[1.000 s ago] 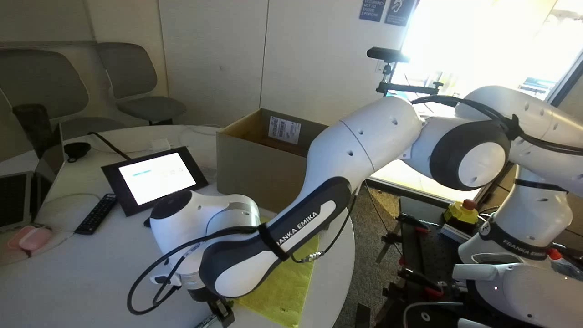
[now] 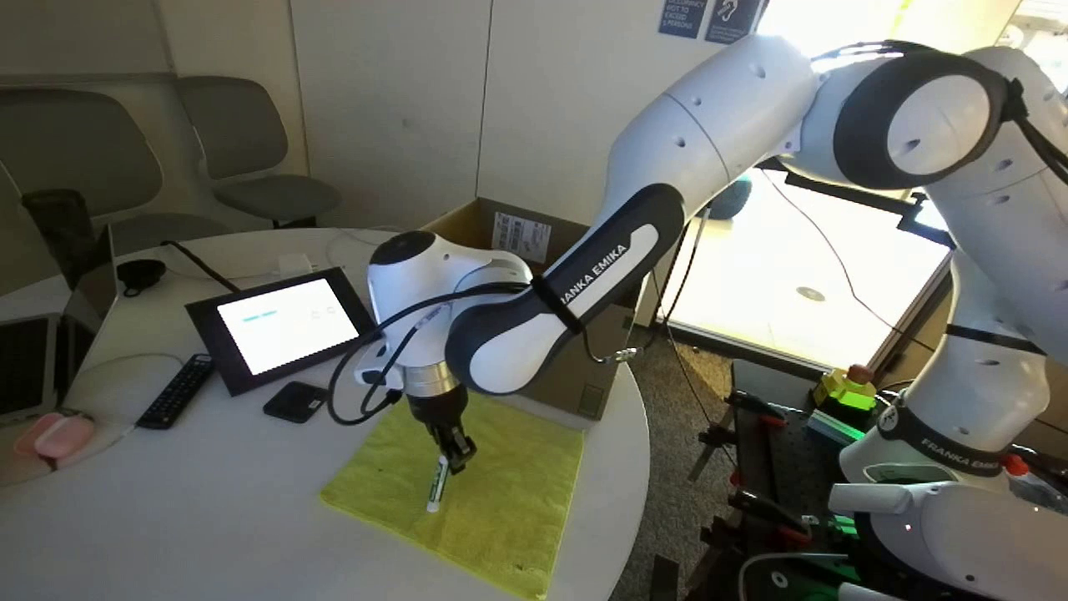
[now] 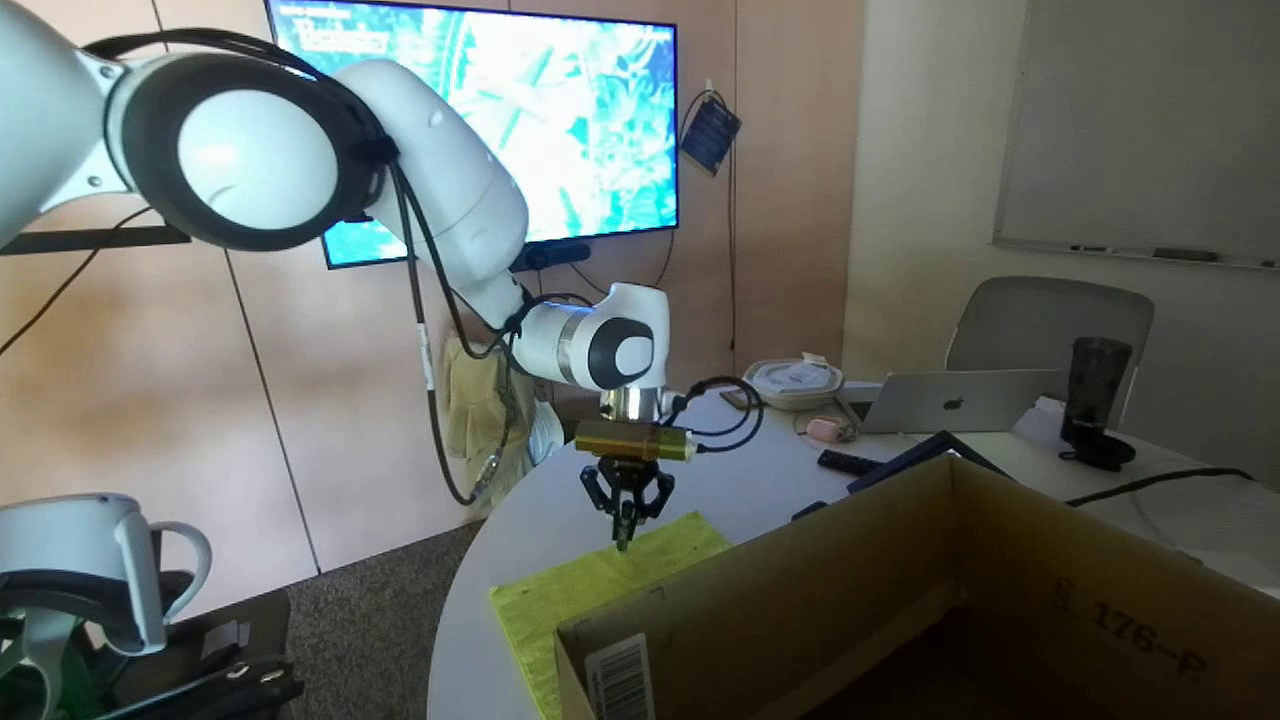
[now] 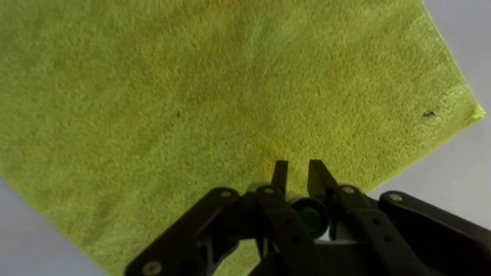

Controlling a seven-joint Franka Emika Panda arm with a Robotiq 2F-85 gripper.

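A white marker with a green end, the marker (image 2: 437,486), is held by my gripper (image 2: 458,461), whose fingers are closed around it. In the wrist view the marker's round green end (image 4: 312,218) pokes up between the dark fingers. It hangs tilted slightly, lower end down, over the yellow cloth (image 2: 501,501). The cloth lies flat on the white table. From the second exterior view the gripper (image 3: 624,534) appears above the cloth (image 3: 564,600), beside the box, and the marker is hardly visible there.
An open cardboard box (image 3: 768,612) stands at the cloth's far side. A tablet (image 2: 290,325), a black remote (image 2: 177,391), a small black device (image 2: 295,401) and a pink case (image 2: 62,439) lie on the left. The table's front left is clear.
My arm has risen and moved back toward the box with the marker in its gripper. It was low at the table's front edge before, and now it is above the cloth.
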